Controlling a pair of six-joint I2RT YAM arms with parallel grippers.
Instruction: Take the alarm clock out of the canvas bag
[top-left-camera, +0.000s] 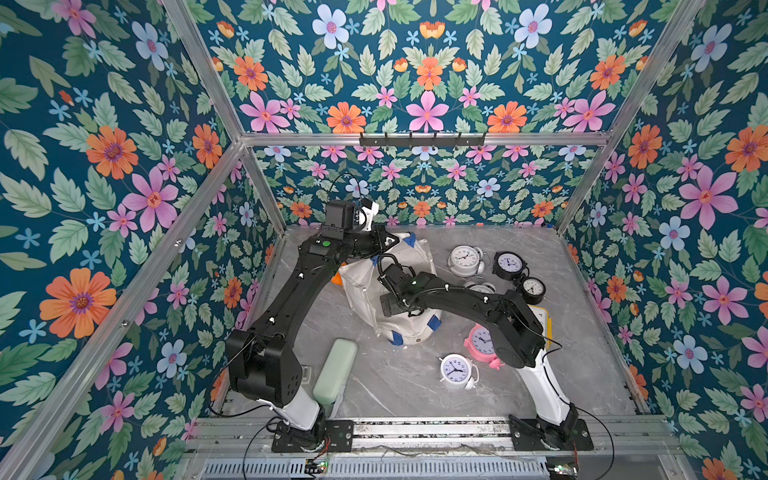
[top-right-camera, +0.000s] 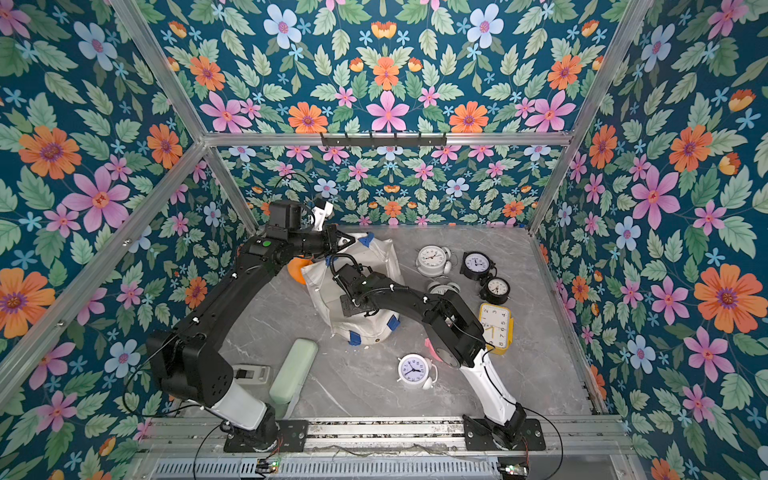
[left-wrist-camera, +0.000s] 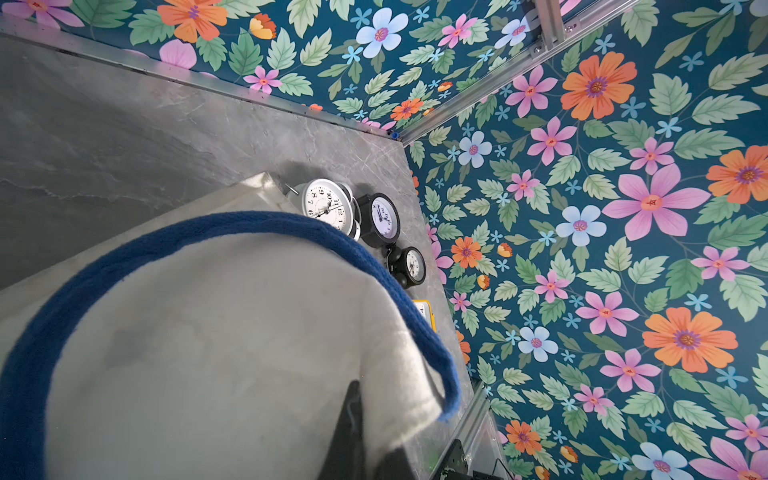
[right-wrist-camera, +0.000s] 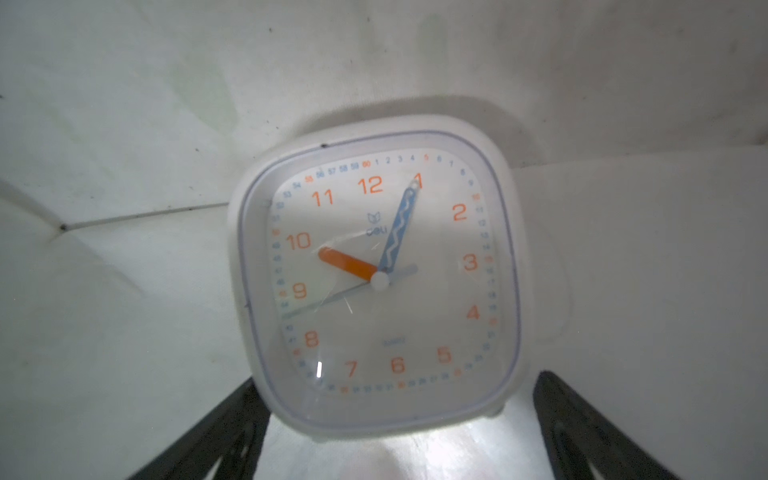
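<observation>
The cream canvas bag (top-left-camera: 360, 296) with blue trim stands open at mid-table. My left gripper is shut at its upper rim, with the folded blue-edged fabric (left-wrist-camera: 216, 336) filling the wrist view; whether cloth is pinched between the fingers is partly hidden. Inside the bag, a white square alarm clock (right-wrist-camera: 380, 296) with orange numerals lies face up in the right wrist view. My right gripper reaches into the bag, open, its blurred fingers either side of the clock's lower end.
Several clocks stand right of and in front of the bag, including a white one (top-left-camera: 456, 369) and a yellow one (top-right-camera: 496, 328). A green case (top-left-camera: 336, 369) lies front left, and an orange object (top-right-camera: 298, 270) sits behind the bag's left side.
</observation>
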